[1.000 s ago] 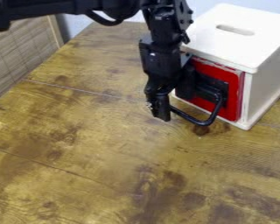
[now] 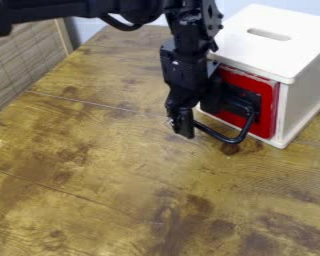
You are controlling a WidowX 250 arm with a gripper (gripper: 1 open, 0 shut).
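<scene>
My black gripper [image 2: 184, 122] hangs low at the front of a white box [image 2: 292, 62] with a red front panel [image 2: 263, 85]. Just right of it, a black curved bar or cable [image 2: 230, 138] runs down and across the lower red panel, with a dark object behind it partly hidden by the arm. Whether the fingers are open or shut, or hold anything, I cannot tell.
The wooden table [image 2: 109, 180] is clear on the left and in the foreground. A tiled panel [image 2: 23, 65] stands along the upper left edge. The white box fills the upper right.
</scene>
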